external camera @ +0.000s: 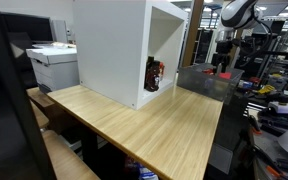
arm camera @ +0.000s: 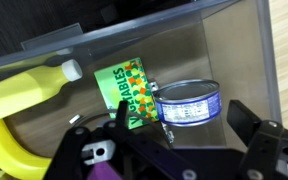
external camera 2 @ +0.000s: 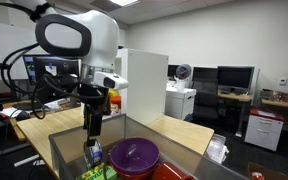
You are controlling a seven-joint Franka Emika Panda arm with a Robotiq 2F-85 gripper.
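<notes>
My gripper stands open over a grey bin (external camera 2: 191, 158), its two dark fingers wide apart at the bottom of the wrist view. Just ahead of the gap lies a short can (arm camera: 187, 103) with a blue and white label, on its side near the bin wall. Beside it is a green box (arm camera: 126, 88) marked "vegetables". Nothing is visible between the fingers. In exterior view 2 the gripper (external camera 2: 91, 122) points down into the bin, above the can (external camera 2: 93, 155) and near a purple bowl (external camera 2: 134, 155). How far the fingertips are from the can is hard to judge.
Also in the bin are a pale yellow bottle (arm camera: 29, 88), a curved yellow item (arm camera: 14, 155) and something red (external camera 2: 169, 172). Bin walls stand close around the gripper. A white shelf unit (external camera: 129, 50) stands on the wooden table (external camera: 164, 130), whose front part is clear.
</notes>
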